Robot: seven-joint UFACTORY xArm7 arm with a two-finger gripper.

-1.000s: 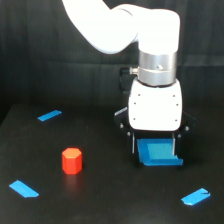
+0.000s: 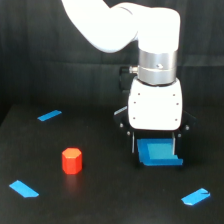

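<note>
My gripper (image 2: 154,148) points down at the right of the middle, its two thin dark fingers standing wide apart. A blue square-looking object (image 2: 160,153) shows between and behind the fingers, low on the dark surface. The white gripper body is above it. Whether the fingers touch the blue object or only stand around it cannot be made out.
A red-orange block (image 2: 72,161) stands at left. Flat blue strips lie at the back left (image 2: 50,115), front left (image 2: 24,189) and front right (image 2: 196,197). The black surface between the red block and my gripper is bare.
</note>
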